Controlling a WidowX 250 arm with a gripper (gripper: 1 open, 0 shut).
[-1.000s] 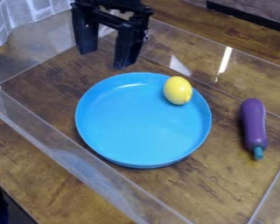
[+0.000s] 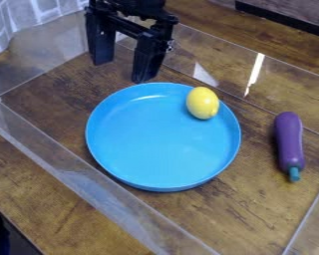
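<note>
The black gripper point(image 2: 124, 55) hangs at the top, behind the blue plate, its two dark fingers apart with nothing visible between them. A yellow egg-shaped object point(image 2: 202, 103) rests on the right back part of the blue plate point(image 2: 149, 144). A purple eggplant point(image 2: 287, 141) with a teal tip lies on the wood to the right of the plate.
The wooden surface point(image 2: 83, 199) is enclosed by clear plastic edges along the left and front. Bare wood surrounds the plate, with free room at the back right and front.
The gripper has shifted very slightly; the plate, yellow object and eggplant are unchanged.
</note>
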